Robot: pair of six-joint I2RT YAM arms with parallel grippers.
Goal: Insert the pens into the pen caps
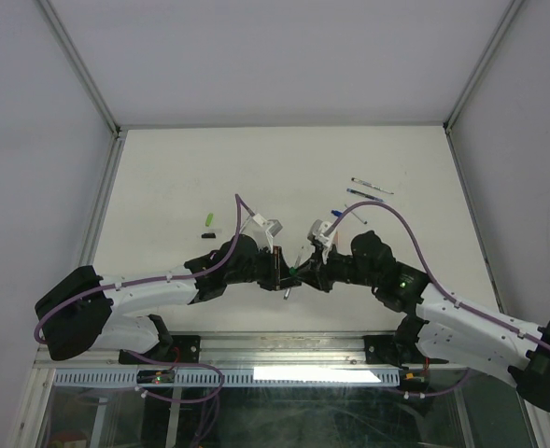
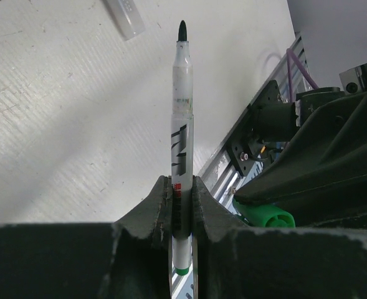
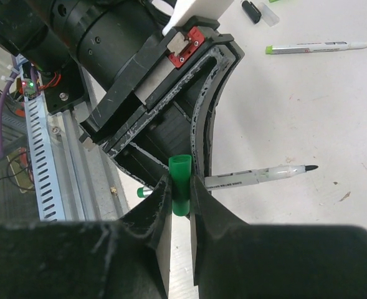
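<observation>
My left gripper is shut on a white marker [image 2: 182,146], black tip upward and green end downward. My right gripper holds a green cap [image 3: 180,177] between its fingertips, close beside the left gripper, with the marker crossing behind the cap in the right wrist view. In the top view the two grippers meet at the front middle, largely hiding both items.
A green-ended pen [image 3: 314,47], a black cap [image 3: 250,11] and a clear cap [image 3: 268,17] lie apart. Several pens [image 1: 372,184] lie at the right. The back of the table is clear.
</observation>
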